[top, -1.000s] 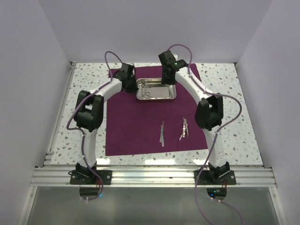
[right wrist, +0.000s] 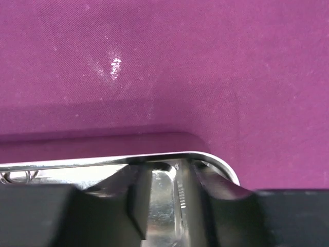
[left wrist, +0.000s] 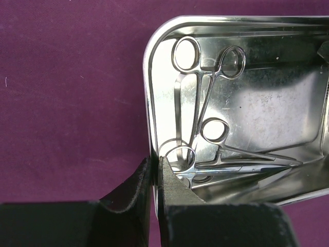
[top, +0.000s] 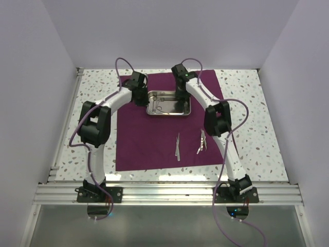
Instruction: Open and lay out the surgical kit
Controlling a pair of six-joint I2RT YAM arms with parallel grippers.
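Note:
A steel tray (top: 169, 113) lies on the purple cloth at the back centre. My left gripper is shut on the tray's left rim. Ring-handled scissors and clamps (left wrist: 221, 167) lie inside, mostly in the left part. My right gripper is over the tray's back right corner, part open and blurred; whether it touches the rim I cannot tell. In the right wrist view a slim metal piece shows in the tray between its fingers.
Slim instruments (top: 178, 149) lie on the front middle of the cloth, with several more (top: 202, 141) to their right. The front left of the purple cloth (top: 141, 144) is clear.
The tray has moved slightly toward the front and left, with my left gripper on it. The right gripper has moved left and forward, over the tray's right end.

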